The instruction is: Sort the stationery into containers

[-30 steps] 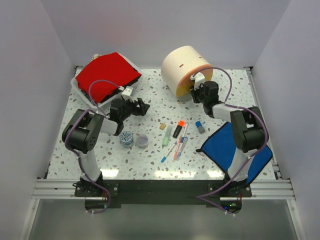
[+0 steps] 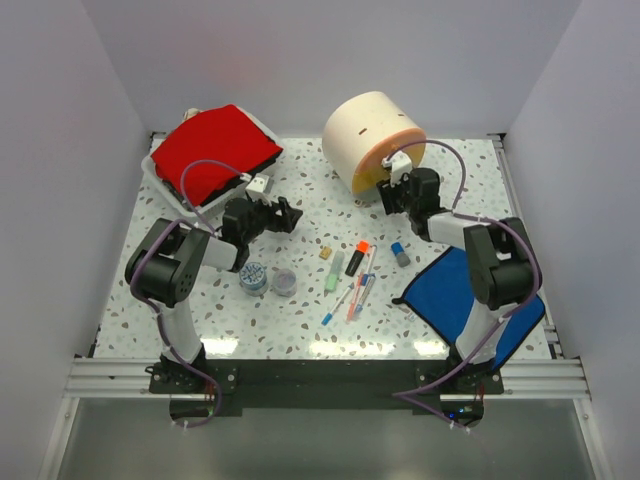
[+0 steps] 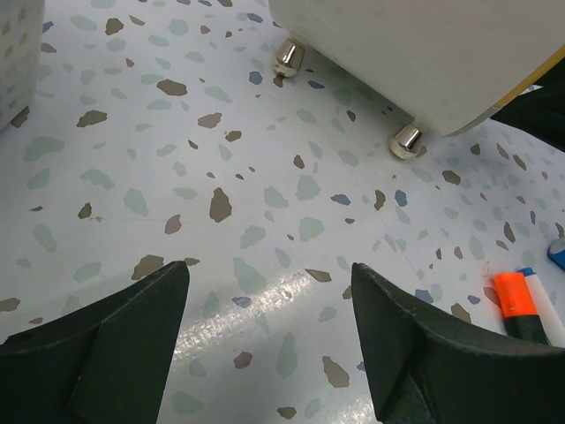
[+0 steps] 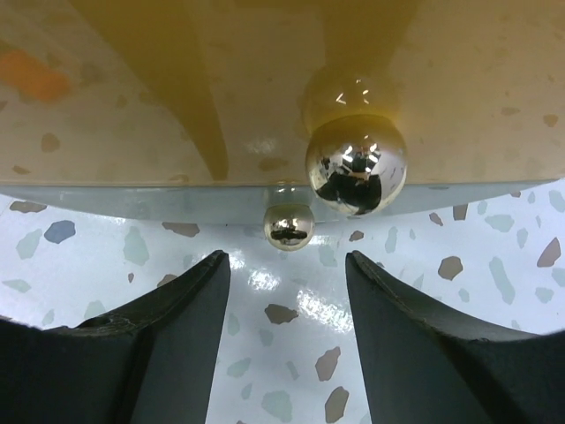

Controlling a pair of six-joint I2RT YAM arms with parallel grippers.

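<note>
A cream rounded bin (image 2: pixel 365 135) with a yellow-orange front stands at the back. Its brass knob (image 4: pixel 357 164) appears in the right wrist view, just ahead of my right gripper, which is open and empty. Over bare table, left of the stationery, my left gripper stands open with nothing between its fingers. An orange-capped black marker (image 2: pixel 357 258), a green item (image 2: pixel 334 272), several pens (image 2: pixel 363 290), a small yellowish block (image 2: pixel 326 253) and a blue-and-grey piece (image 2: pixel 400 254) lie mid-table.
Two round containers (image 2: pixel 253 278) stand near the left arm. A white basket (image 2: pixel 268 130) with red cloth (image 2: pixel 210 145) over it is at the back left. Blue cloth (image 2: pixel 470 300) covers the front right. Bare table lies between the basket and the bin.
The right gripper has shifted slightly away from the bin's front, rightward and nearer the table's front. My left gripper has edged a little to the right. Bin and stationery look unmoved.
</note>
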